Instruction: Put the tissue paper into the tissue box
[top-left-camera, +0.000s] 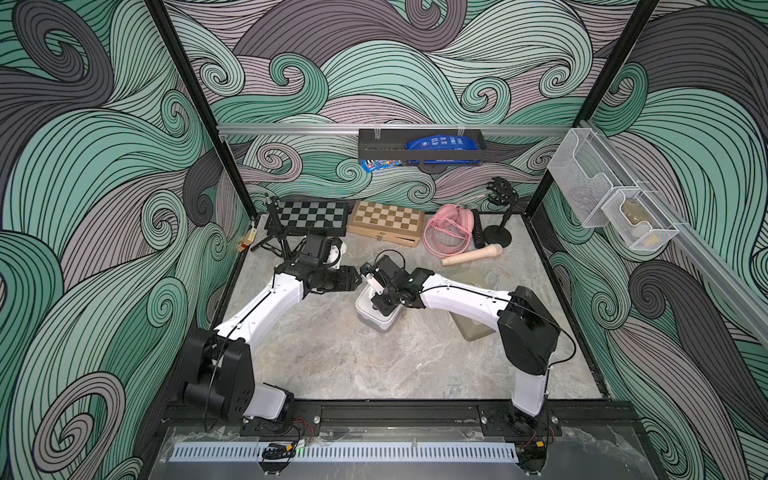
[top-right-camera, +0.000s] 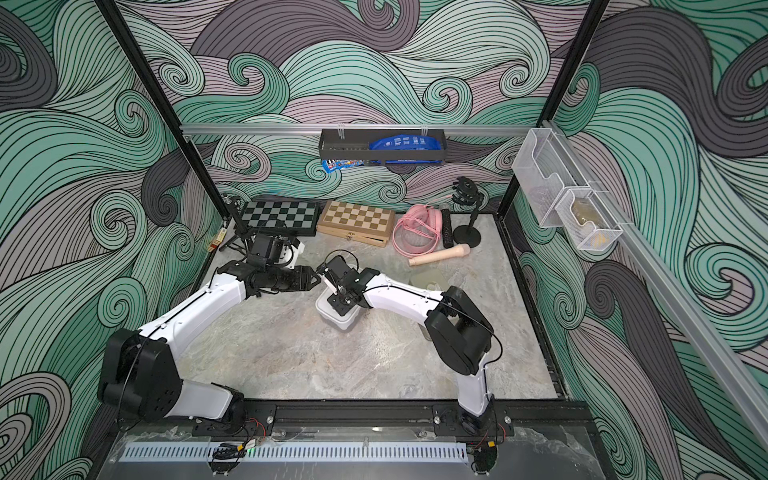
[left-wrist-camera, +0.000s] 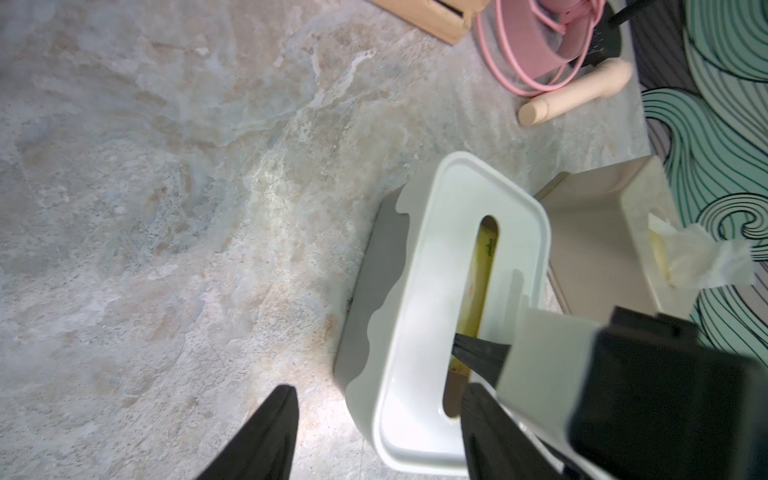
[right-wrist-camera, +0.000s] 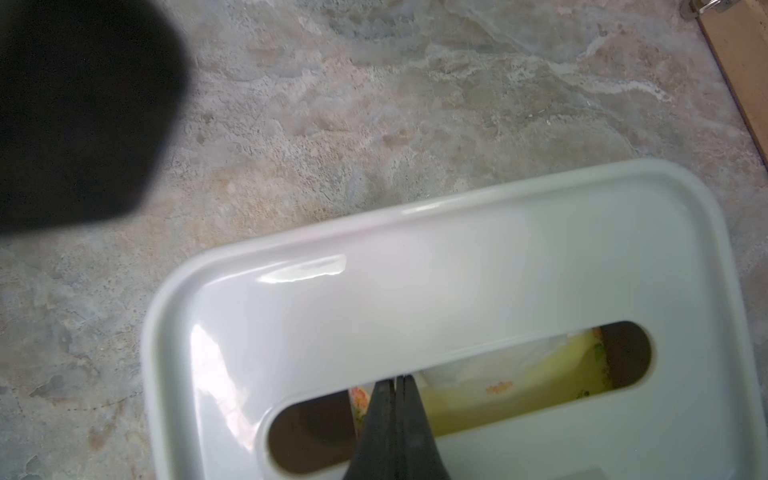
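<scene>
A white-lidded tissue box (left-wrist-camera: 424, 336) stands mid-table; a yellow-green packet with pale tissue (right-wrist-camera: 512, 368) shows inside its slot. My right gripper is shut at the slot, fingertips at its edge, nothing seen between them. My left gripper is partly open and empty beside the box, on its left in the top views. In the left wrist view, a beige box (left-wrist-camera: 600, 224) with white tissue (left-wrist-camera: 704, 256) poking out lies beyond the white box.
Wooden chessboard (top-left-camera: 388, 214), dark chessboard (top-left-camera: 312, 214), pink basket (top-left-camera: 448, 228), wooden pestle (top-left-camera: 472, 254) and black utensil stand (top-left-camera: 497, 236) line the back. The front table is mostly clear.
</scene>
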